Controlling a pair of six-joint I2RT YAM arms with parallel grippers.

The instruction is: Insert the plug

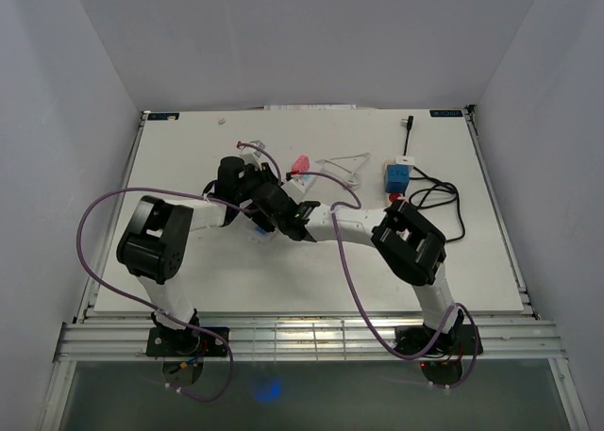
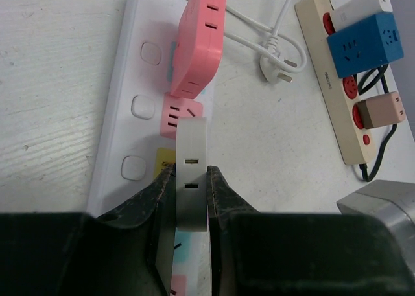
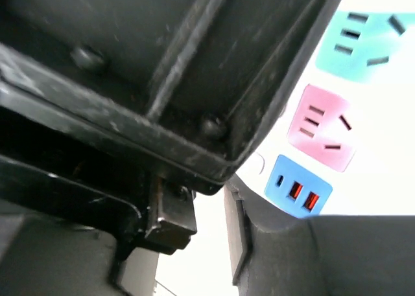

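Observation:
In the left wrist view my left gripper is shut on a white plug adapter (image 2: 191, 147), held over a white power strip (image 2: 130, 82) with coloured socket panels; a pink adapter (image 2: 198, 43) stands on it. The right wrist view shows pink (image 3: 321, 126), cyan (image 3: 363, 43) and blue USB (image 3: 298, 186) panels. My right gripper is part open below them in that view, with black gripper housing filling the upper left. In the top view both grippers overlap over the strip, hiding much of it.
A beige power strip (image 2: 340, 114) with blue, white and tan adapters and a black cable lies to the right. A white cable with plug (image 2: 272, 66) lies between. The table (image 1: 179, 261) around the arms is mostly clear.

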